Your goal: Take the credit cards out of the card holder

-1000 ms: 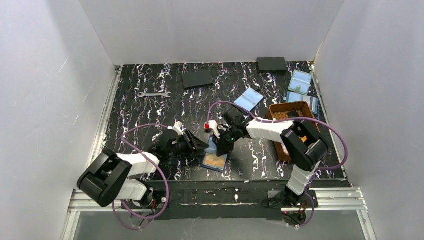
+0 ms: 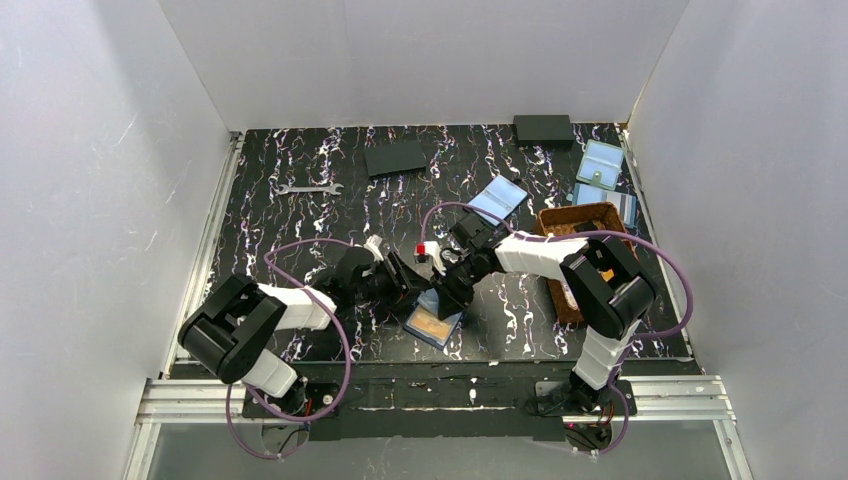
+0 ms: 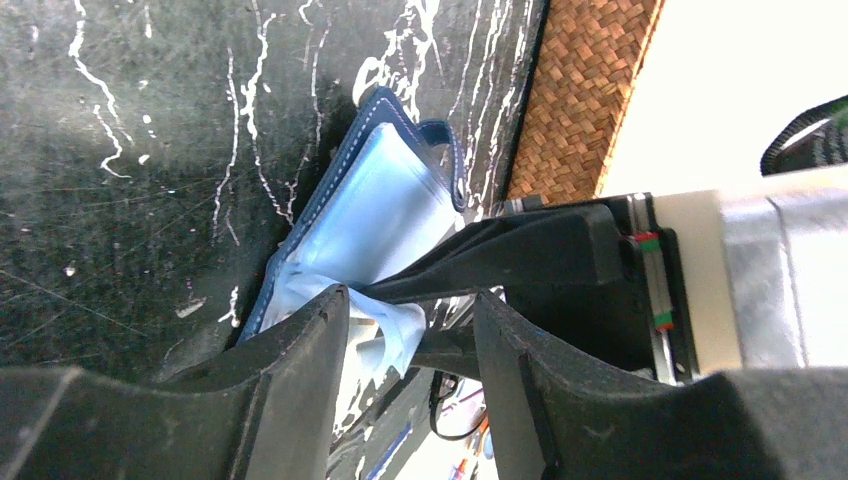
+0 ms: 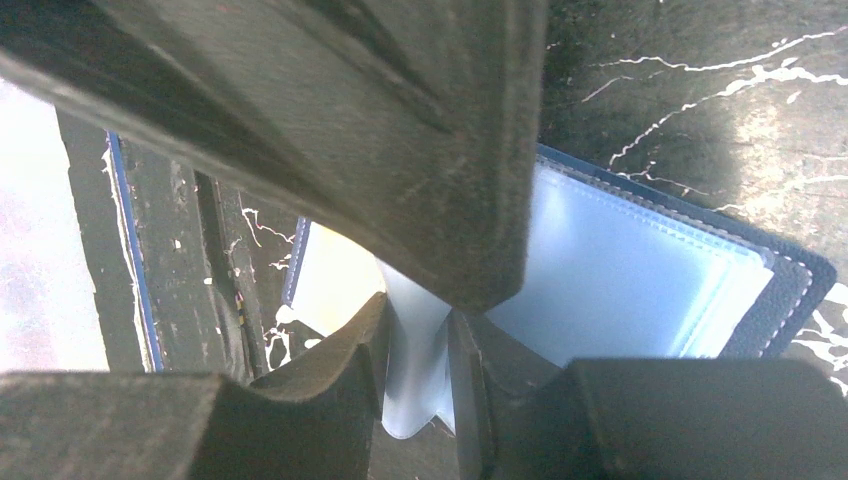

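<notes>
The blue card holder (image 2: 432, 328) lies open at the table's front middle, a tan card showing in the top view; in the left wrist view its pale blue pocket (image 3: 385, 200) is bent up into a flap. My right gripper has that pale flap (image 4: 410, 390) between its fingertips; whether it is pinched is unclear. My left gripper stands part open just above the holder, beside the right gripper, the raised flap showing between and beyond its fingers. In the right wrist view a large dark finger hides part of the holder.
A wicker basket (image 2: 553, 220) stands to the right. Blue holders (image 2: 497, 199), dark slabs (image 2: 395, 160) and a wrench (image 2: 310, 189) lie toward the back. The middle behind the arms is mostly clear.
My left gripper has moved right and a little toward the back, closer to the holder. My right gripper has shifted slightly right, and the holder has turned a little.
</notes>
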